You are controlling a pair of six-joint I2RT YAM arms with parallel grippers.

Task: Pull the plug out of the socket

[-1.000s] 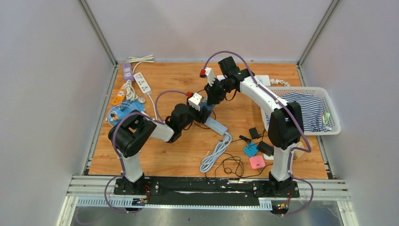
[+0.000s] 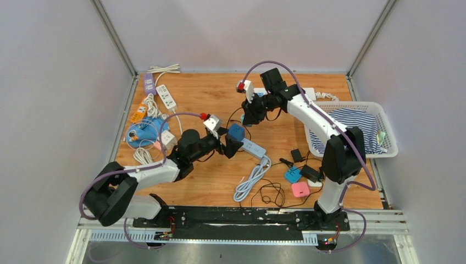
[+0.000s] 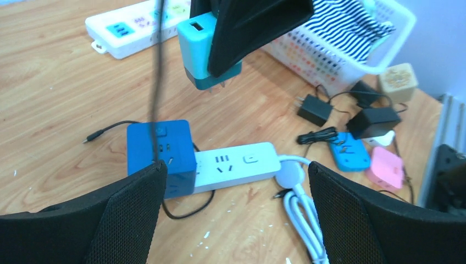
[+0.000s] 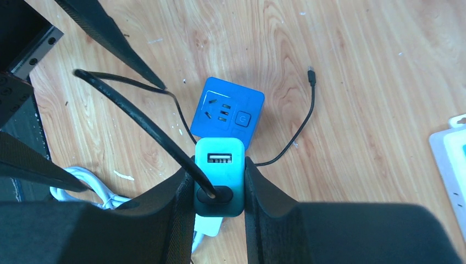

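Note:
A small teal plug [image 4: 218, 176] is held up in my right gripper, shut on it, with a black cable crossing it. Its prongs show underneath in the left wrist view, apart from everything below. The blue cube socket [image 4: 228, 107] sits on the table beside a white power strip, its socket holes uncovered in the right wrist view. My left gripper stands open off the near side of the cube, short of the strip, with nothing seen held between its fingers.
A white basket [image 2: 390, 132] with striped cloth is at the right. Power strips and cables crowd the left edge [image 2: 165, 96]. Chargers, a pink case [image 2: 300, 189] and coiled cables lie at the front right. Another white strip [image 3: 132, 27] lies behind.
My left gripper has drawn back down-left, away from the blue socket, uncovering it. My right gripper, with the teal plug, has moved slightly right.

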